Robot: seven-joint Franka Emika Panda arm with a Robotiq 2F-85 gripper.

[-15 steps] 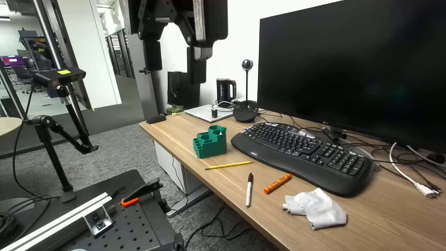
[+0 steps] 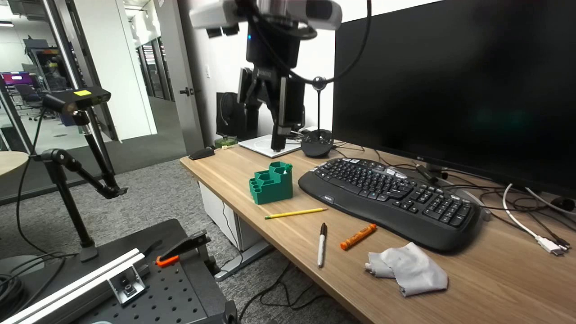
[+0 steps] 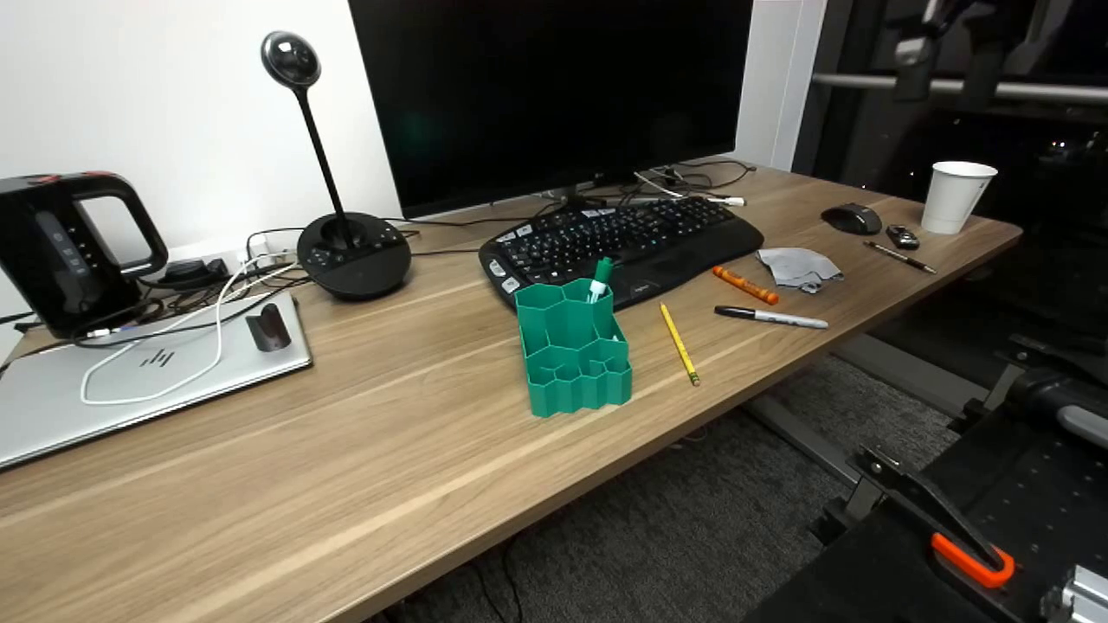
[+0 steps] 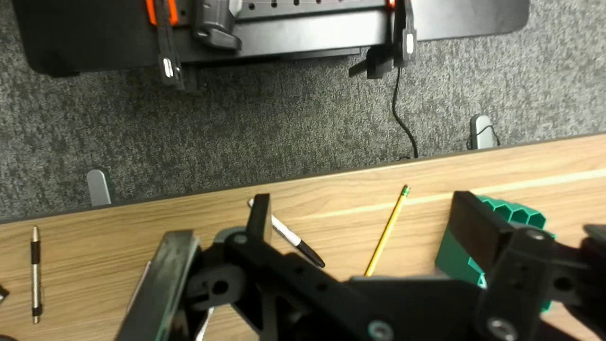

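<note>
Above the desk hangs my gripper, open, its two fingers wide apart with nothing between them. A green honeycomb organizer [image 3: 561, 358] stands on the desk, with a green marker [image 3: 600, 276] upright in a rear cell. To its side lies a yellow pencil [image 2: 295, 213], then a black-capped white marker [image 2: 322, 245] and an orange crayon-like stick [image 2: 358, 236]. A crumpled grey cloth [image 2: 408, 268] rests past them. In the wrist view, the marker and pencil show between the fingers, well below; one finger partly covers the organizer.
A black keyboard [image 3: 623, 247] and the monitor [image 2: 459, 97] line the back. A webcam stand [image 3: 353, 254], laptop [image 3: 156, 374] and kettle [image 3: 78, 254] are at one end. A white cup [image 3: 956, 197], mouse [image 3: 852, 218] and pen [image 4: 36, 275] are at the other.
In exterior view 1 my gripper has moved farther from the camera, lower and to the right, toward the organizer. It now covers the kettle. The desk items have stayed put.
</note>
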